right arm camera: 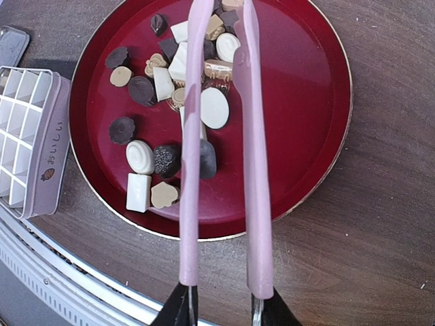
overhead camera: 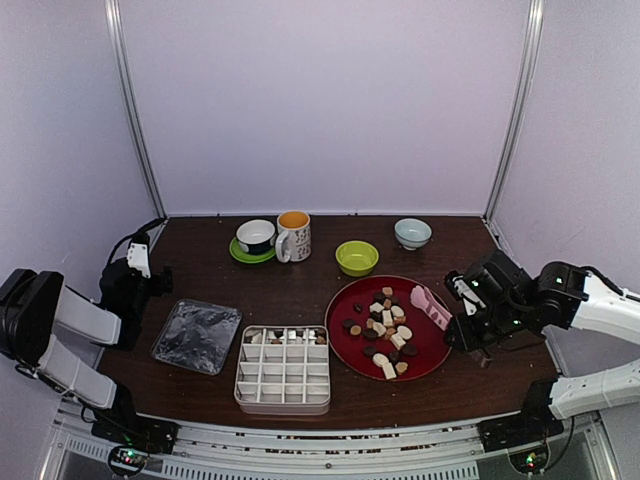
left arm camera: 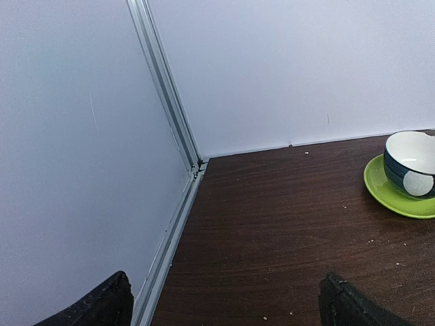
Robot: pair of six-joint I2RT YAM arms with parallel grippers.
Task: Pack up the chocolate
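Assorted chocolates point(overhead camera: 388, 330) lie on a red plate point(right arm camera: 299, 102), left of and beneath my right gripper point(overhead camera: 430, 310), whose long pink fingers point(right arm camera: 253, 170) stand part open over the pieces, with nothing clearly held between them. A white compartment box point(overhead camera: 282, 385) stands left of the plate, with some pieces in its back row. My left gripper is open at the table's left side, empty, facing the back-left corner.
A clear lid point(overhead camera: 196, 336) lies left of the box. At the back are a green saucer with a bowl point(overhead camera: 255, 236), a mug point(overhead camera: 295, 240), a lime bowl point(overhead camera: 357, 260) and a pale bowl point(overhead camera: 413, 232).
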